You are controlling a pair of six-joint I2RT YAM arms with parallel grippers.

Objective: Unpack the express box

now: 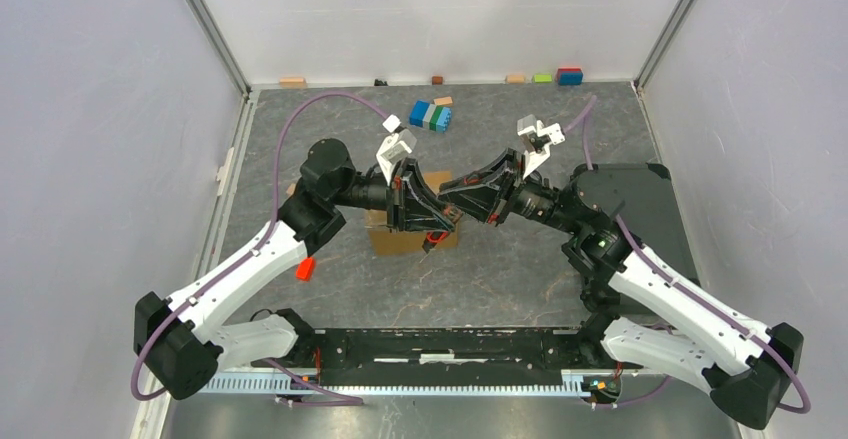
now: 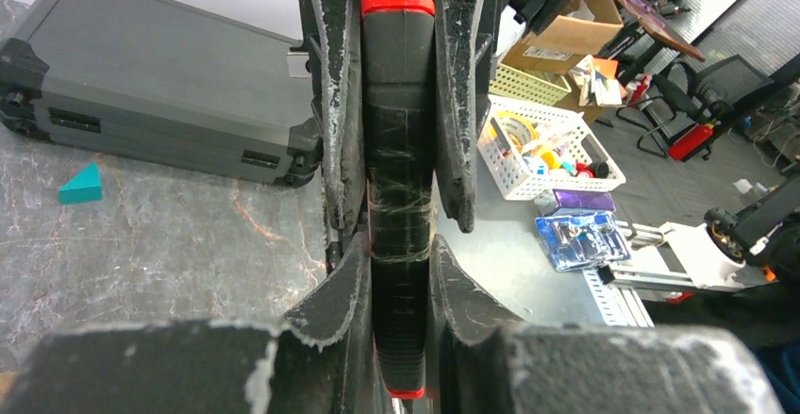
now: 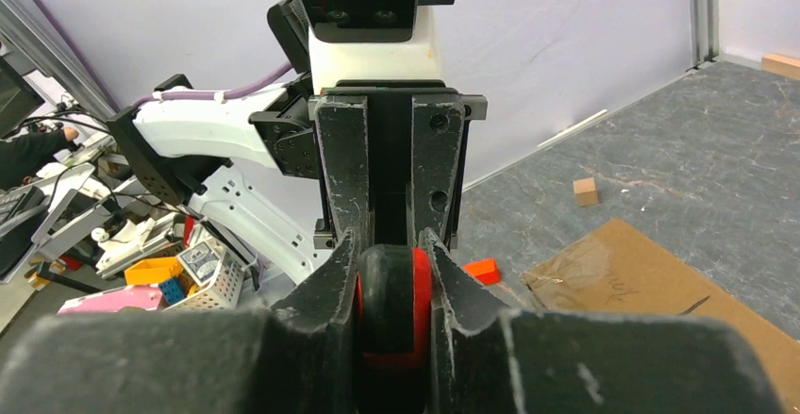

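A black-and-red utility knife [image 2: 401, 169] spans both grippers above the cardboard box [image 1: 400, 243]. My left gripper is shut on one part of it. On the other part my right gripper is shut, its fingers [image 2: 460, 103] close along the handle's sides in the left wrist view. The knife's red-trimmed end [image 3: 389, 301] shows between the right pads. From the top view the arms hide much of the knife and the box. Closed flaps and a dark line show on the box in the right wrist view.
A dark case [image 1: 640, 219] lies at the right. Blue, white and green blocks [image 1: 430, 116] sit behind the box, and a red block [image 1: 305, 269] lies left of it. Small blocks line the back wall. Bare table shows in front of the box.
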